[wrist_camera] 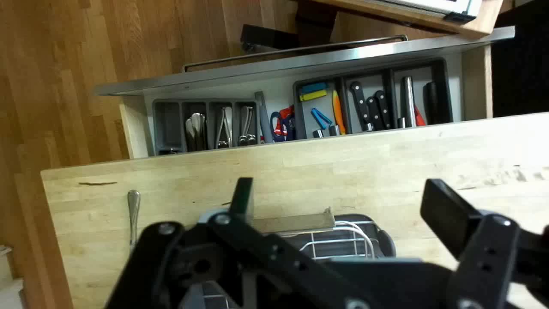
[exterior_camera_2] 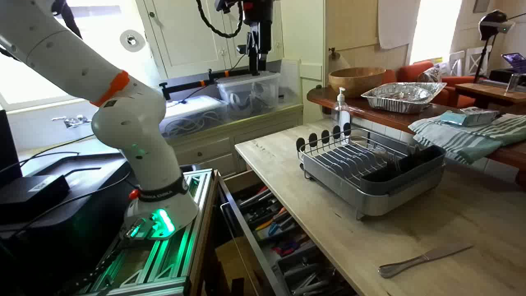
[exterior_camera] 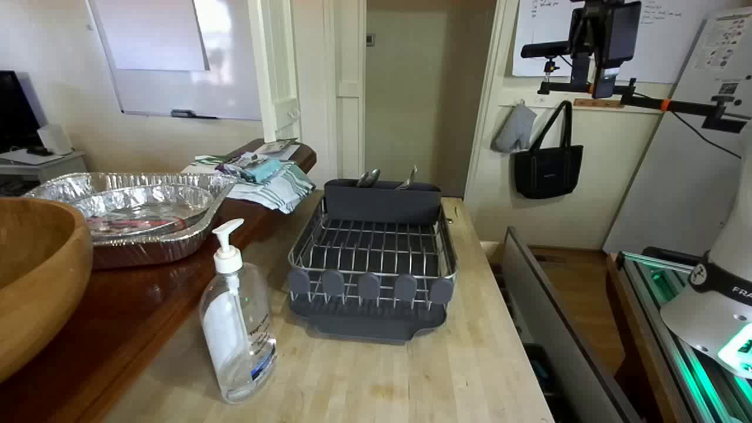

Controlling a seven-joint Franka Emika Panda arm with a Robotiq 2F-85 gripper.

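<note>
My gripper stands open in the wrist view, its fingers wide apart with nothing between them. It hangs high over the counter, clear of everything below, and exterior view 2 shows it [exterior_camera_2: 259, 66] near the top. A table knife [exterior_camera_2: 426, 259] lies flat on the bare counter beside the dish rack [exterior_camera_2: 340, 185]; in the wrist view the knife's handle [wrist_camera: 134, 208] shows while my arm parts hide the rest. Utensils [exterior_camera: 368, 177] stick up from the rack's dark holder [exterior_camera: 384, 204]. The drawer [wrist_camera: 298, 62] is pulled out, with cutlery [wrist_camera: 195, 131] sorted in a grey tray.
A clear pump bottle [exterior_camera: 239, 331] stands by the rack. On the raised brown ledge are a wooden bowl [exterior_camera_2: 357, 78], foil trays [exterior_camera_2: 399, 101] and striped towels [exterior_camera_2: 463, 133]. More drawer compartments hold black-handled knives [wrist_camera: 360, 105] and scissors [wrist_camera: 280, 126]. In exterior view 2, the counter's front end is clear but for the table knife.
</note>
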